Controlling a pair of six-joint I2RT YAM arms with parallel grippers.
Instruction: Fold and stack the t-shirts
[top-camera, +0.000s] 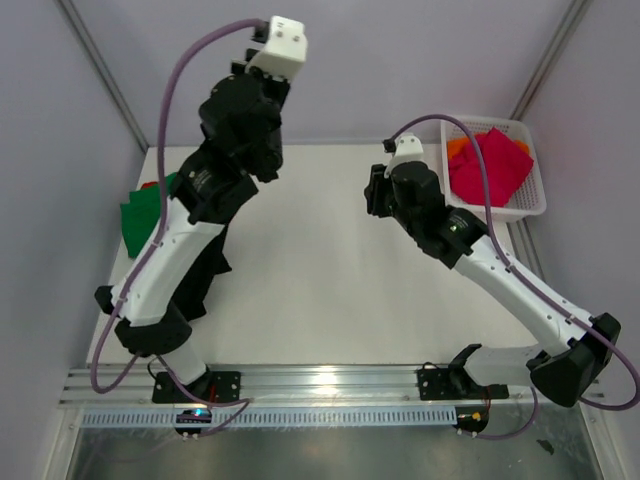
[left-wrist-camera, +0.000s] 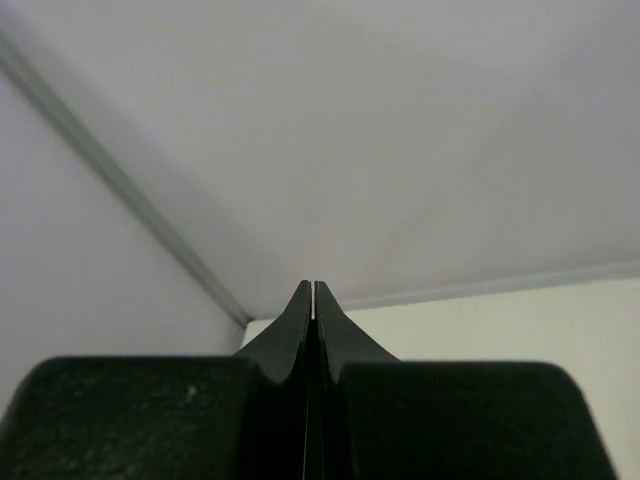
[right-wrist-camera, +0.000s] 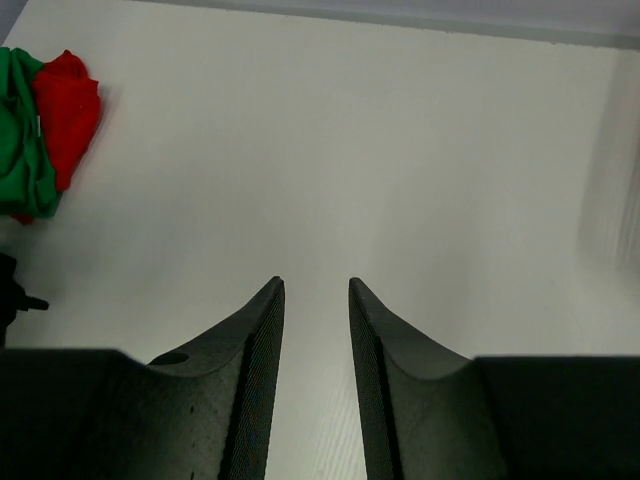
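Observation:
A black t-shirt (top-camera: 200, 285) hangs from my raised left gripper, partly behind the left arm. Beside and beyond it are a green t-shirt (top-camera: 140, 220) and a red one, both clearer in the right wrist view as green (right-wrist-camera: 30, 160) and red (right-wrist-camera: 65, 120) cloth. My left gripper is raised, shut with the black t-shirt between its fingertips. My right gripper hangs over the middle-right of the table, part open with empty space between its fingers.
A white basket (top-camera: 530, 200) holding red (top-camera: 490, 175) and orange shirts stands at the back right. The middle of the white table (top-camera: 330, 280) is bare, with walls around it.

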